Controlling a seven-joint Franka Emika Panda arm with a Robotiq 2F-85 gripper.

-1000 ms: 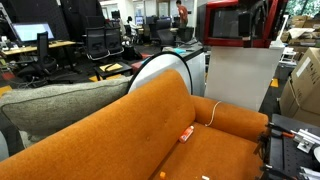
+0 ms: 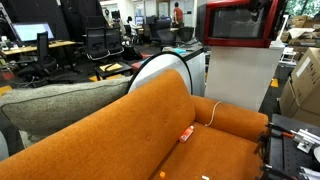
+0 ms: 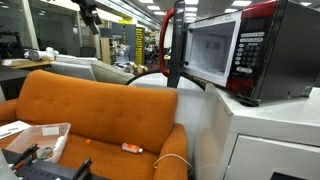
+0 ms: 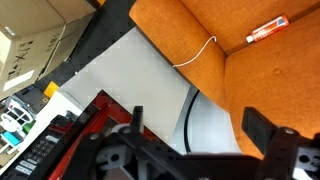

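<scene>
The gripper is open in the wrist view, its dark fingertips (image 4: 258,128) far apart with nothing between them. It hangs high over the couch (image 3: 100,105), and in exterior view 2 the arm (image 3: 88,12) enters at the top left. A red and black microwave (image 3: 262,45) sits on a white cabinet (image 3: 260,130), its door (image 3: 176,45) swung open. In exterior view 1 the red-framed door (image 2: 238,42) is at the upper right. On the orange seat lies a small red and white tube (image 4: 267,28).
A clear plastic bin (image 3: 45,138) stands at the left front in exterior view 2. A white cable (image 4: 196,54) trails over the couch's arm. Cardboard boxes (image 4: 42,40) are beyond the cabinet. Most of the seat is clear.
In exterior view 1 the gripper has risen toward the top edge, passing in front of the microwave door. The tube, couch and door look unmoved.
</scene>
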